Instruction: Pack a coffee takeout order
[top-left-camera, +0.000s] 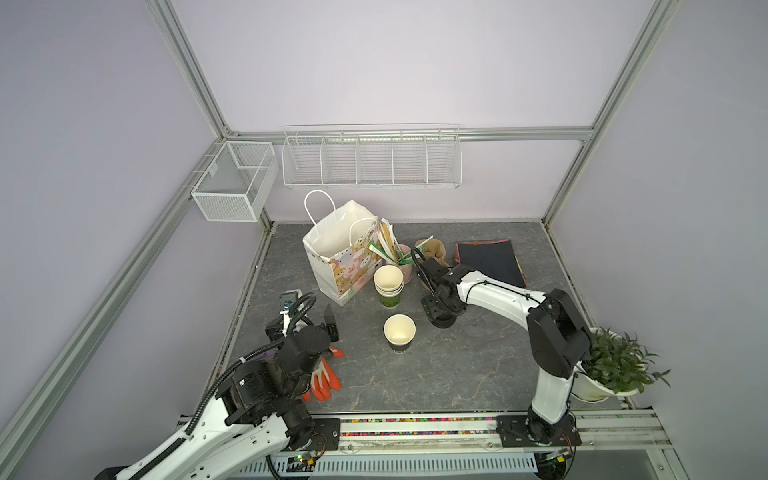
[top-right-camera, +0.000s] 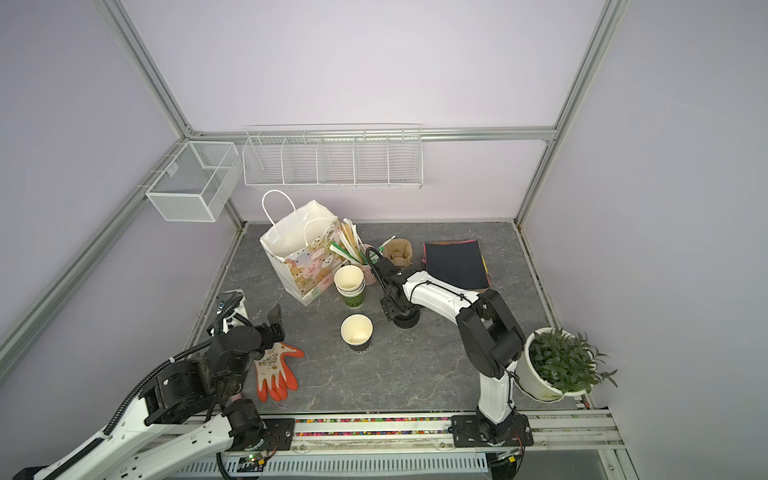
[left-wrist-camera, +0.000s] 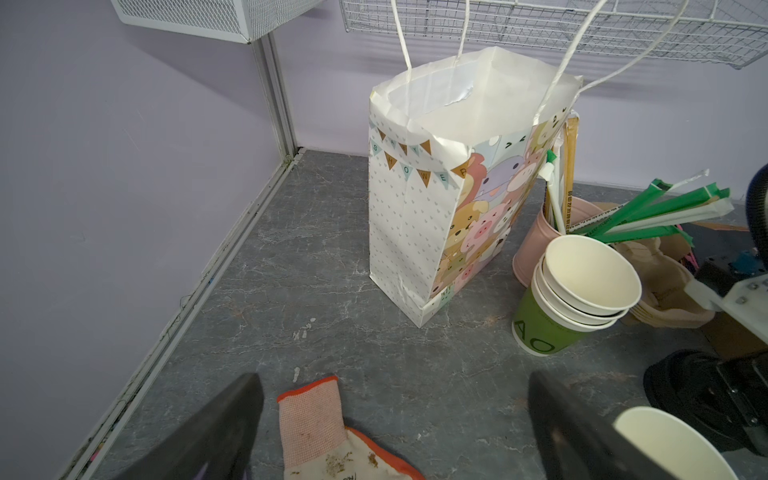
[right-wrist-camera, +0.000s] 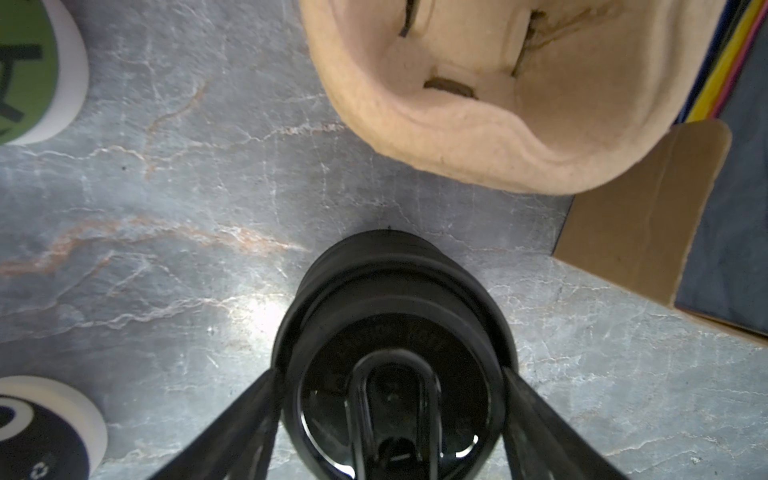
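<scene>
My right gripper is down around black lids (right-wrist-camera: 392, 264) stacked on the table, its fingertips at either side of the top lid. An empty cup (top-left-camera: 399, 331) stands front centre, with stacked green cups (left-wrist-camera: 568, 304) behind it. A white paper bag (left-wrist-camera: 416, 216) with printed animals stands at back left. A pink holder (left-wrist-camera: 534, 248) of straws and stirrers sits beside it, and a cardboard carrier (right-wrist-camera: 480, 144) behind the lids. My left gripper hangs open over the left of the table, empty.
A glove (top-right-camera: 273, 369) lies below the left gripper. A dark flat stack (top-right-camera: 454, 264) lies at back right, a plant (top-right-camera: 560, 360) at front right. Wire baskets (top-right-camera: 332, 156) hang on the walls. The front middle of the table is mostly clear.
</scene>
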